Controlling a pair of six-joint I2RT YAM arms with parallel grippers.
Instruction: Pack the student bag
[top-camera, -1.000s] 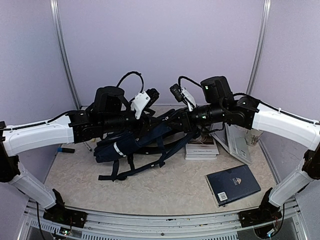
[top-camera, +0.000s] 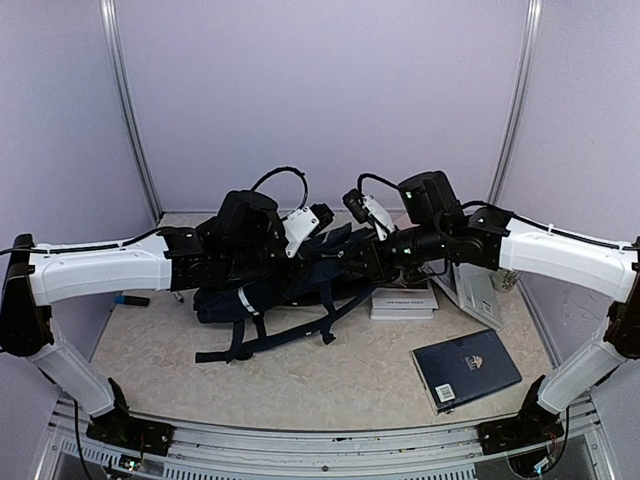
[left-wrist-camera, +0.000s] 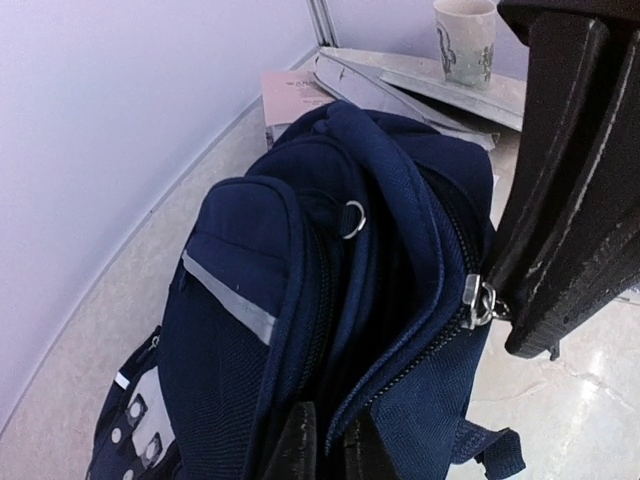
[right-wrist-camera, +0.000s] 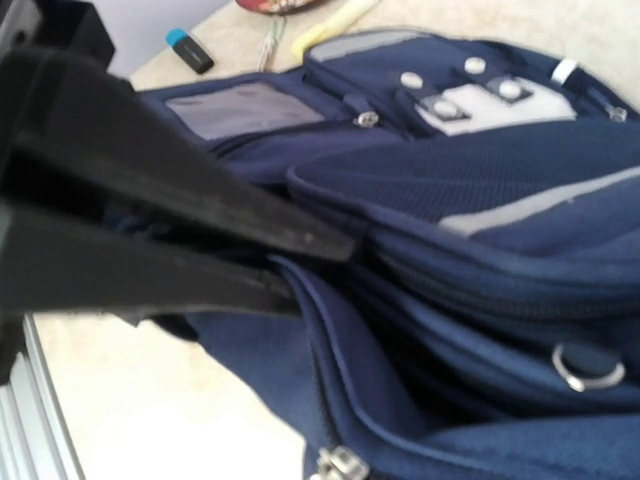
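Note:
The navy student bag (top-camera: 232, 306) lies at the back of the table, its top beneath both grippers. In the right wrist view, my left gripper has its fingers slightly parted at the edge of the bag's opening (right-wrist-camera: 330, 330). Those same fingertips show low in the left wrist view, with fabric between them. My right gripper is shut on the metal zipper pull (left-wrist-camera: 478, 298) at the opening's rim. In its own wrist view the zipper pull (right-wrist-camera: 342, 465) shows at the bottom edge, the fingers out of sight. The bag's inside looks dark and narrow.
White-edged books (top-camera: 403, 303) and a leaning pale box (top-camera: 477, 292) stand right of the bag, near a patterned cup (left-wrist-camera: 466, 42). A dark blue book (top-camera: 465, 370) lies at front right. Left of the bag are a blue-capped marker (right-wrist-camera: 190, 50) and a yellow highlighter (right-wrist-camera: 335, 26). The front middle is clear.
My left gripper has moved right and down toward the right one. The right gripper has come slightly lower and left, and the bag's top edge has sunk with them.

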